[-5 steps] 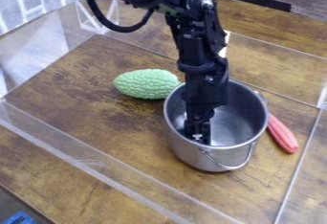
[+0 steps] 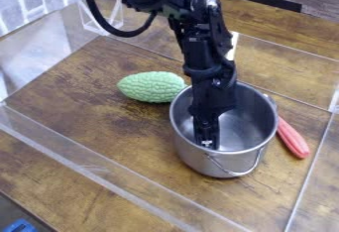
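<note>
A steel pot (image 2: 236, 157) with a wire handle stands at the lower right of the camera view. My black gripper (image 2: 205, 137) reaches down into it at the left side of its inside. The fingertips are low in the pot and partly hard to make out against the dark arm; I see nothing clearly held between them.
A green corn-like toy (image 2: 146, 86) lies left of the pot. A red stick-like object (image 2: 292, 140) lies to its right. A pale object stands behind the arm. The wooden surface at the left is clear, with clear panels along the edges and something blue at the bottom left corner.
The arm and gripper have shifted very slightly within the pot; the other objects are where they were.
</note>
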